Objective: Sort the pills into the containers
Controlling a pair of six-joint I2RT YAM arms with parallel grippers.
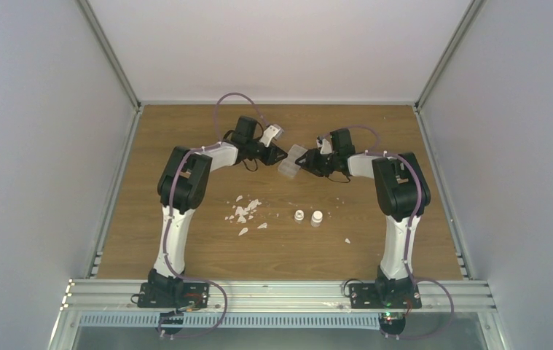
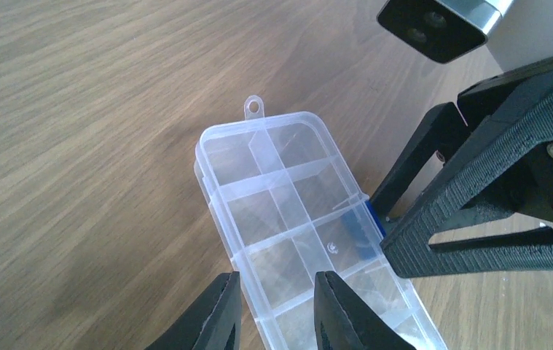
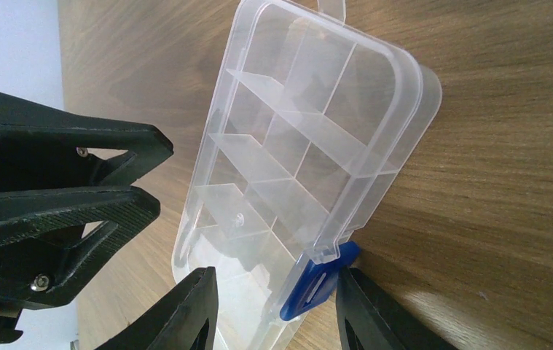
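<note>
A clear compartment box (image 1: 288,170) lies on the table between my two grippers. In the left wrist view its divided compartments (image 2: 269,211) look empty apart from a small bright spot. My left gripper is open at the box's left long side, its fingertips close to the edge. On the opposite side is my right gripper, open, with the box's edge and a blue latch (image 3: 320,281) between or just past its fingertips. Contact cannot be made out. Two small white bottles (image 1: 317,216) stand nearer the front.
Flat white pieces (image 1: 242,211) lie scattered left of the bottles; whether they are pills is unclear from above. One lone white piece (image 1: 347,240) sits to the front right. The wooden table (image 1: 149,251) is clear at the front left and along the back.
</note>
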